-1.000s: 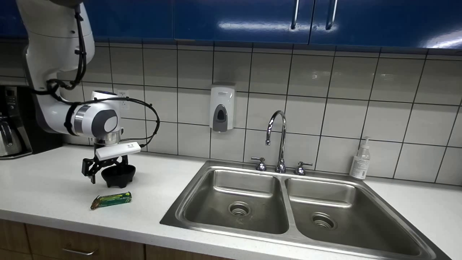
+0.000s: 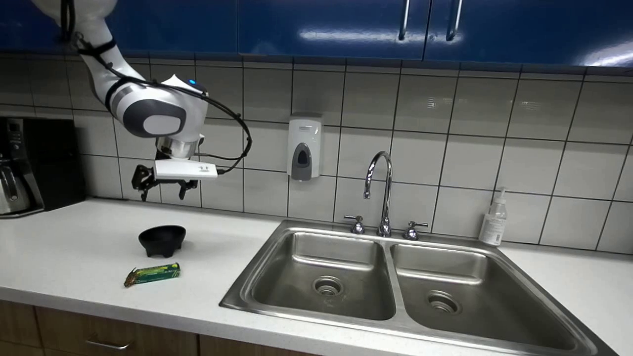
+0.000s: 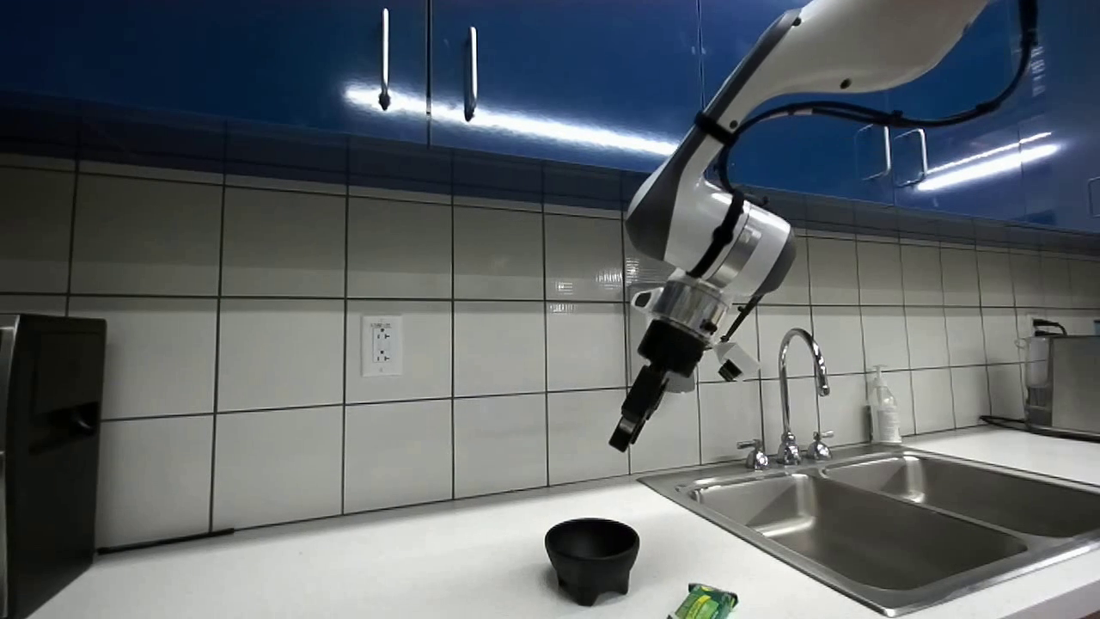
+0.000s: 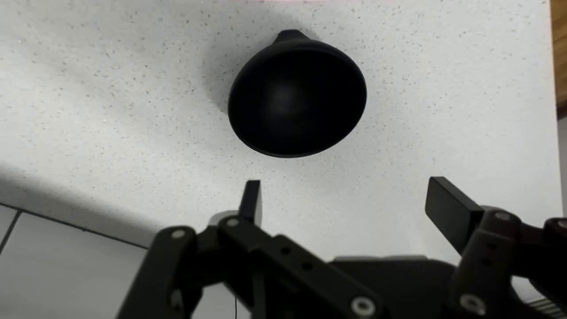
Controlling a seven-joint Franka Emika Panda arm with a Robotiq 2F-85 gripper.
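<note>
A small black footed bowl [image 2: 161,240] stands upright on the white counter; seen from above in the wrist view, the bowl [image 4: 296,101] looks empty. In front of it lies a green wrapped packet [image 2: 155,273], whose end also shows in exterior view 2 as a green packet [image 3: 705,602]. High above the counter, behind the bowl, hangs my gripper [image 2: 164,196]. Its fingers [image 4: 452,210] are spread wide and nothing is between them. From the wrist, the bowl appears beyond the fingertips, touching neither. The packet is out of the wrist view.
Right of the bowl is a steel double sink [image 2: 391,279] with a tall faucet [image 2: 385,196]. A coffee maker [image 2: 41,163] stands at the left, and a soap dispenser [image 2: 305,147] hangs on the tiled wall. Counter space around the bowl is clear except for the green packet in front.
My gripper has risen well away from beside the bowl and shifted slightly right and back toward the wall. Bowl and packet have stayed in place.
</note>
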